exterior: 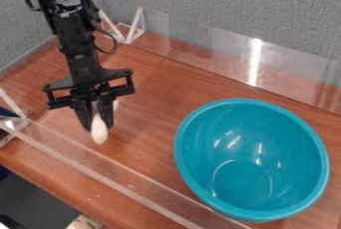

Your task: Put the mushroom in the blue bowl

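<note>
A small whitish mushroom [99,130] is at the tips of my black gripper [96,118] in the left half of the camera view. The gripper points down and is shut on it; the dark fingers hide the mushroom's upper part. Its pale lower end shows below them. To the right, well apart from the gripper, stands the large blue bowl [190,173], its inside empty.
The brown wooden table [160,104] is clear between gripper and bowl. A transparent low wall [253,64] runs along the back, with a white wire frame [134,26] behind the arm. Another clear edge [134,195] crosses the front left.
</note>
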